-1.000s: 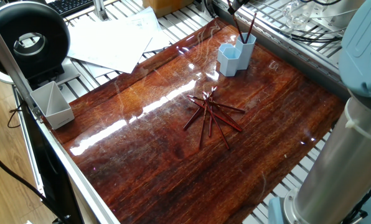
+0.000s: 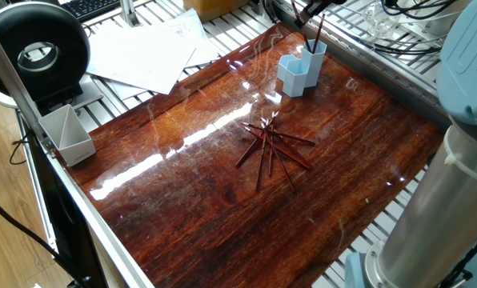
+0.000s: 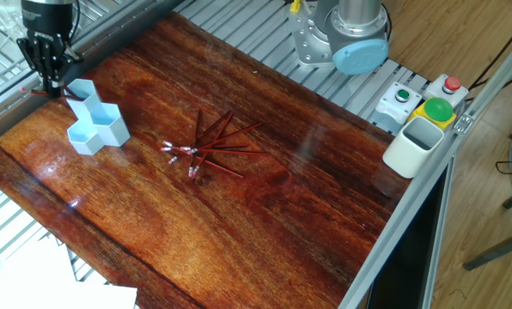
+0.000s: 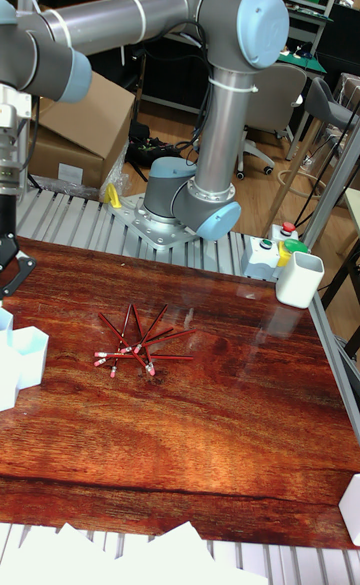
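Note:
A light-blue holder (image 3: 86, 110) made of joined hexagonal cups stands near one edge of the table. Two dark red pencils (image 2: 311, 40) rise from its rear cup in exterior view 1, leaning apart. My black gripper (image 3: 53, 86) points down right beside that cup, close to the pencils' upper ends. Whether its fingers grip a pencil cannot be made out. Only part of the gripper shows at the left edge of exterior view 3. Several more red pencils (image 3: 209, 148) lie crossed in a loose pile on the wooden table (image 3: 239, 232), their pale ends bunched together.
A white cup (image 3: 411, 148) stands at the table's edge by the button boxes (image 3: 397, 101). Another white container (image 2: 68, 136) sits at the opposite corner. Papers (image 2: 142, 56) lie beyond the table edge. Wide areas of table around the pile are bare.
The blue holder and its two pencils have shifted slightly left in exterior view 1. The gripper's visible part has moved a little too. The pencil pile is unmoved.

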